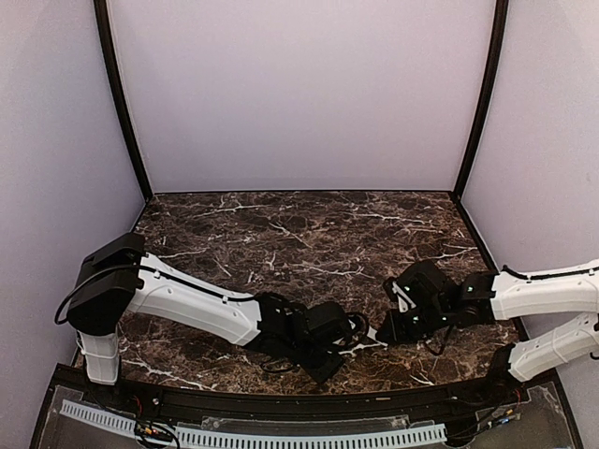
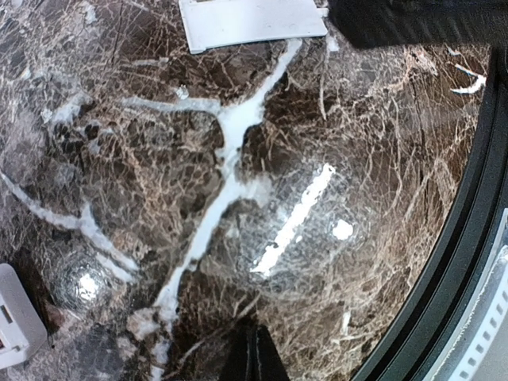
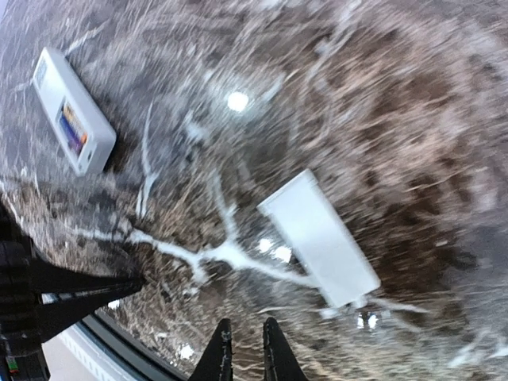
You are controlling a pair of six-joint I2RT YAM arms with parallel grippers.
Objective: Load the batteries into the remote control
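Observation:
A white remote (image 3: pixel 73 111) with a battery visible in its compartment lies on the marble table, at the upper left of the right wrist view; its edge (image 2: pixel 16 317) shows at lower left in the left wrist view. A flat white piece, apparently the battery cover (image 3: pixel 317 238) (image 2: pixel 252 22), lies apart from it. My left gripper is shut, nothing visible between its fingers, low over the table. My right gripper hangs above the table below the cover in its view; its fingertips show a gap, with nothing between them.
The dark rail (image 2: pixel 432 270) runs along the table's front edge, close to both grippers. The back half of the marble table (image 1: pixel 299 224) is clear.

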